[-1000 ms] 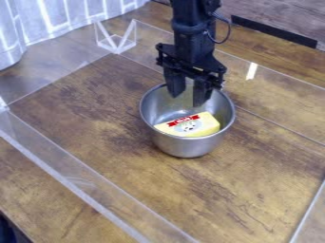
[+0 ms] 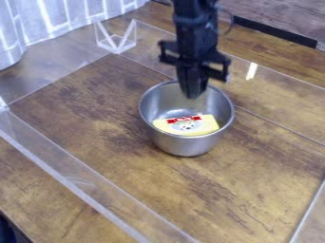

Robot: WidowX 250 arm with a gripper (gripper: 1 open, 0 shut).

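A steel pot (image 2: 191, 144) stands on the wooden table, right of centre. Inside it lies a yellow packet (image 2: 187, 124) with a red label and a white picture. My black gripper (image 2: 192, 71) hangs blurred above the pot's back rim, its fingers apart, with nothing visible between them.
A white wire-like stand (image 2: 114, 38) sits at the back left near a pale curtain. The wooden table (image 2: 83, 109) is clear left of the pot and in front of it. Clear plastic edges run along the left front and right.
My gripper has risen up and away from the inside of the pot. The yellow packet remains in the pot.
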